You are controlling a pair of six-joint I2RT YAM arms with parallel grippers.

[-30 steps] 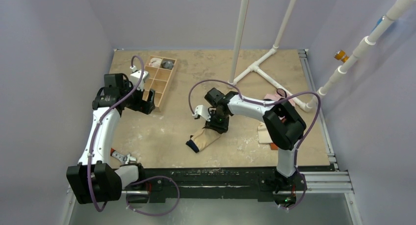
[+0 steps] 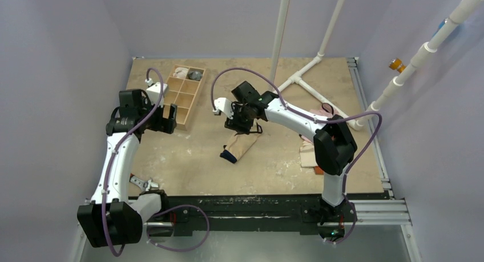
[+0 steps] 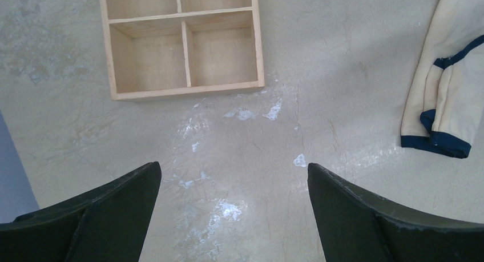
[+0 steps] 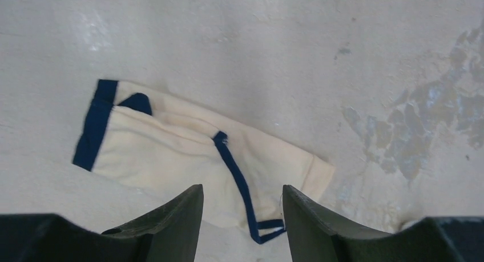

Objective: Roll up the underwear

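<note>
Cream underwear [image 2: 241, 146] with navy trim lies folded into a flat strip at mid-table, slanting toward the upper right. In the right wrist view the underwear [image 4: 165, 159] rests flat, with a navy band [image 4: 91, 128] at one end and a trimmed leg fold along its length. My right gripper is part open above the garment, no cloth gripped between its fingertips. In the left wrist view the underwear [image 3: 419, 102] shows at the right edge. My left gripper stands wide open and empty, well left of the underwear, over bare table.
A wooden divided box [image 2: 186, 92] stands at the back left, with rolled cloths in its far compartments. Other folded fabric [image 2: 308, 156] lies at the right under the right arm. White pipes [image 2: 302, 79] cross the back right. Bare table surrounds the underwear on its left.
The underwear has shifted slightly up the table since about a second ago. My right gripper has drawn back up and to the left, uncovering the underwear's far end. The left arm has barely moved.
</note>
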